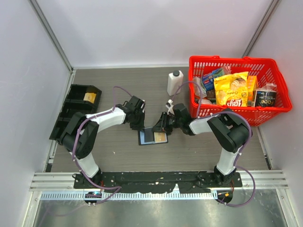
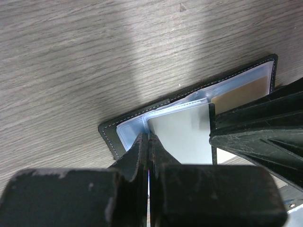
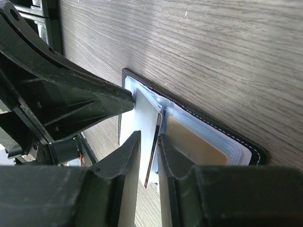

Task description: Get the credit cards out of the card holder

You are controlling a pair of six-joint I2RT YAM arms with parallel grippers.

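The card holder (image 1: 153,142) lies spread open on the table, black with stitched edges and clear bluish sleeves. A grey-white card with a dark edge is in its left half, tilted up from the sleeve in the right wrist view. In the other half a tan card (image 3: 194,144) shows through the clear sleeve. My left gripper is shut, its tips against the left sleeve by the grey-white card; nothing shows between them. My right gripper stands open over the holder's middle, the raised card's dark edge in its gap.
At the back right, the red basket (image 1: 272,109) holds several packages. A white bottle (image 1: 174,84) stands beside it. A black tray (image 1: 71,105) is at the left. Bare table lies around the holder, and the two grippers are close together.
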